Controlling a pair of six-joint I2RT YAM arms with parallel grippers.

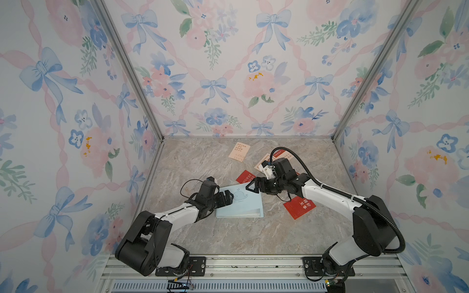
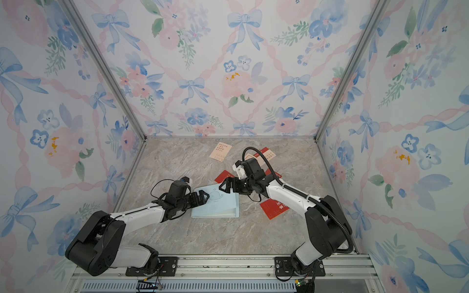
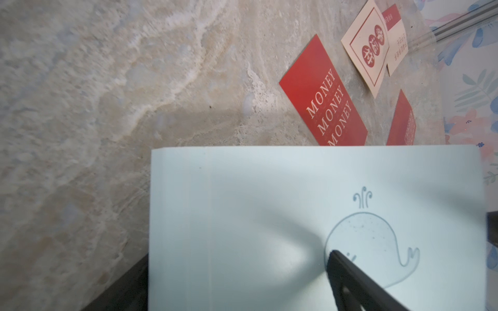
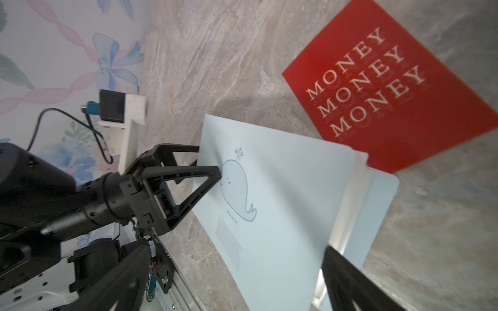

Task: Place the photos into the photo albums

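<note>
A pale blue photo album with a whale drawing lies with its cover partly lifted at the right end at the front middle of the table. My left gripper stands open at the album's left end, its fingers around that end. My right gripper is open over the album's right end, where the cover and pages show below it in the right wrist view. A red MONEY card lies just behind the album. A beige card lies further back, more red and beige cards at the back right, and another red card right of the album.
Bare marble table shows at the left and back left, and along the front edge below the album. The patterned walls enclose the table at the back and both sides.
</note>
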